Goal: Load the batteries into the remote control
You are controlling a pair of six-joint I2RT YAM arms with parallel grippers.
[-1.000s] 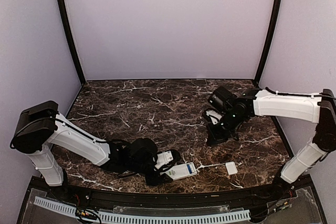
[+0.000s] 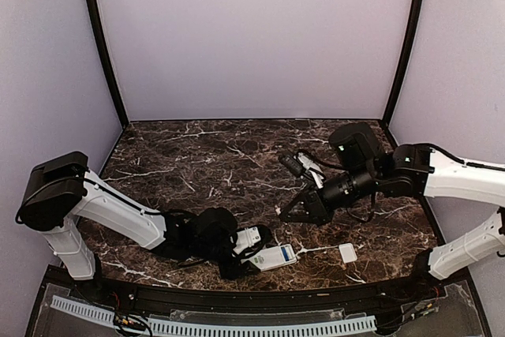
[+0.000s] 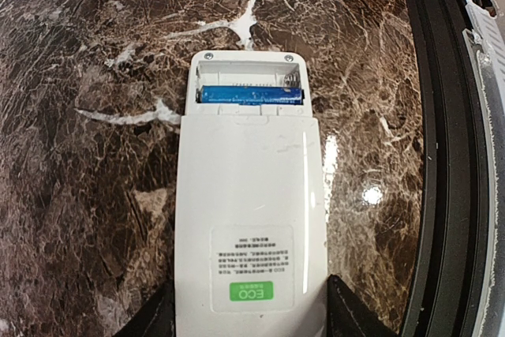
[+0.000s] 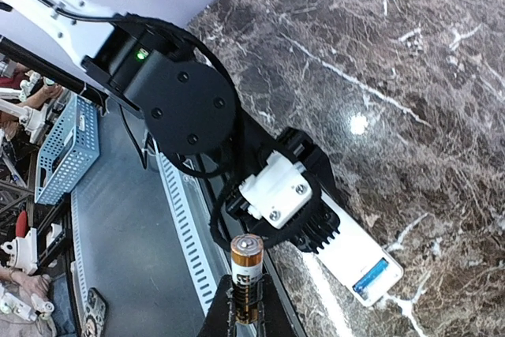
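Observation:
The white remote control (image 3: 251, 195) lies back side up, its battery bay uncovered at the far end. One blue battery (image 3: 251, 95) sits in the bay, and the slot beside it is empty. My left gripper is shut on the remote's near end, a finger along each side. Held by its lower end, an orange, white and black battery (image 4: 247, 262) stands between the fingers of my right gripper. In the top view the right gripper (image 2: 286, 212) is above the table, behind the remote (image 2: 274, 257) and apart from it.
A small white battery cover (image 2: 348, 252) lies on the marble table to the right of the remote. The table's dark front edge (image 2: 316, 298) runs close by the remote. Behind the arms the table is clear.
My right arm has moved left and turned, bringing its gripper nearer the remote's side of the table. The left arm, the remote and the cover have stayed put.

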